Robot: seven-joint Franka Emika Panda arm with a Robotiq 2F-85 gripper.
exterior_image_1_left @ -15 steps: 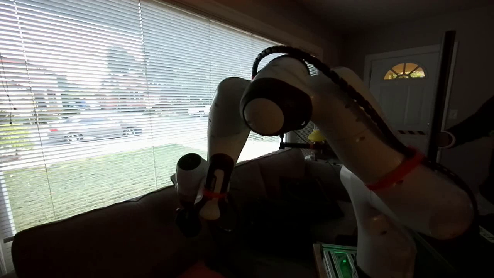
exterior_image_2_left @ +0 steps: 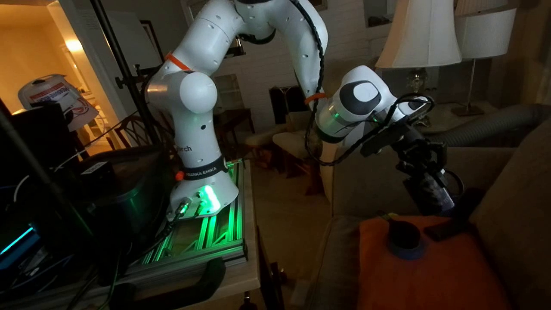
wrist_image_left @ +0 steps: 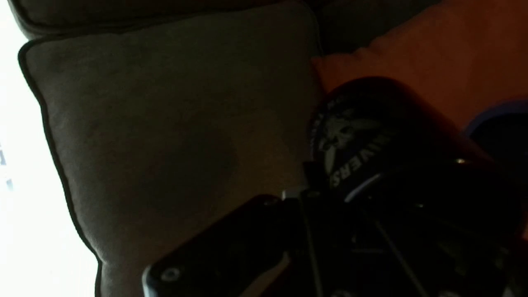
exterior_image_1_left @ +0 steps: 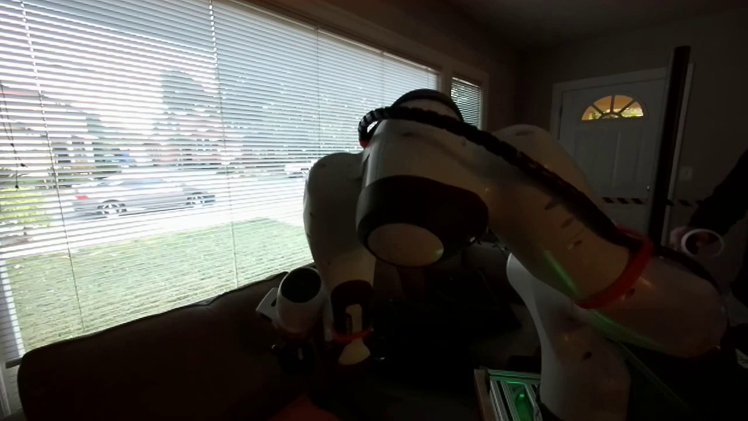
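A dark mug [wrist_image_left: 361, 133] with pale lettering and a figure on its side is tilted in my gripper, which is shut on its wall near the rim. In the second exterior view the mug [exterior_image_2_left: 429, 193] hangs from the gripper [exterior_image_2_left: 424, 168] above the couch, apart from the orange cloth [exterior_image_2_left: 372, 268]. On that cloth sits a dark round vessel [exterior_image_2_left: 404, 233] on a blue base [exterior_image_2_left: 408, 253]. In the first exterior view the gripper is too dark to make out its fingers.
Beside the vessel lies a dark flat object [exterior_image_2_left: 447, 230]. The couch backrest [exterior_image_2_left: 527, 191] rises close to the cloth. A bare grey-brown cushion [wrist_image_left: 173, 123] fills much of the wrist view. A person's arm [exterior_image_1_left: 715, 203] shows at the far right.
The arm has come down, its elbow and wrist lower and the wrist slightly further right in the first exterior view. The person's hand at the far right has also dropped.
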